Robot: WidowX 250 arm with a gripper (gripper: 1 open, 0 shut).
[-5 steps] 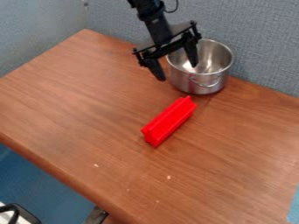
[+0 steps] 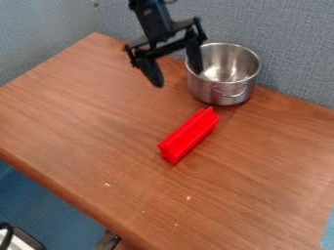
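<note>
A black gripper (image 2: 177,64) hangs above the back of the wooden table, its fingers spread open with nothing seen between them, just left of and partly in front of a steel pot (image 2: 232,82). A bright red oblong block (image 2: 188,136) lies diagonally on the table in front of the pot.
The wooden table (image 2: 92,127) is clear on the left and in front. Grey padded walls stand behind it. Blue floor shows past the left edge, with dark objects at the bottom left corner.
The gripper has moved left, away from over the pot's middle, and slightly upward. The pot and red block look unmoved.
</note>
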